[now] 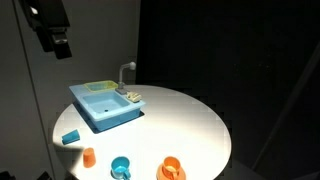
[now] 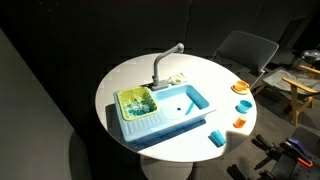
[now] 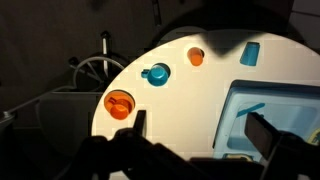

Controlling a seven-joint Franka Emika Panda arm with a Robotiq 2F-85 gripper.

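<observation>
High above the round white table, my gripper stands open, its fingers wide apart with nothing between them. A light blue toy sink (image 1: 112, 112) sits at the table's back left in exterior view 1, with a grey faucet (image 2: 157, 72) behind it. In the wrist view a dark blue utensil (image 3: 250, 110) lies in its basin. Near the table's edge are a blue mug (image 3: 156, 74), an orange mug (image 3: 120, 107) on an orange saucer (image 3: 110, 98), a small orange cup (image 3: 196, 55) and a blue cup (image 3: 250, 53) that looks to be lying on its side.
A yellow-green drying rack (image 2: 136, 102) fills one end of the sink. Small pale items (image 2: 178, 79) lie beside the faucet. Bare white tabletop (image 1: 185, 122) stretches across the middle and right in exterior view 1. Dark chairs (image 2: 246, 52) stand beyond the table.
</observation>
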